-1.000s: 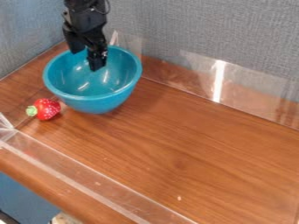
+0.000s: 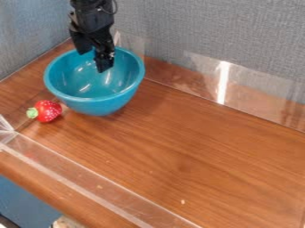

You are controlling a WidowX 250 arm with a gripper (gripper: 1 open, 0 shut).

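My black gripper (image 2: 93, 52) hangs over the back part of a turquoise bowl (image 2: 102, 98), its fingertips reaching down inside the rim, open. A red strawberry with a green top (image 2: 45, 110) lies on the wooden table just left of and in front of the bowl, outside it.
The wooden table (image 2: 209, 160) is otherwise clear to the right and front of the bowl. Grey textured walls stand behind and to the left, with clear plastic edging along the table's back and front-left edges.
The gripper has shifted very slightly at the back of the bowl. The bowl and strawberry look the same.
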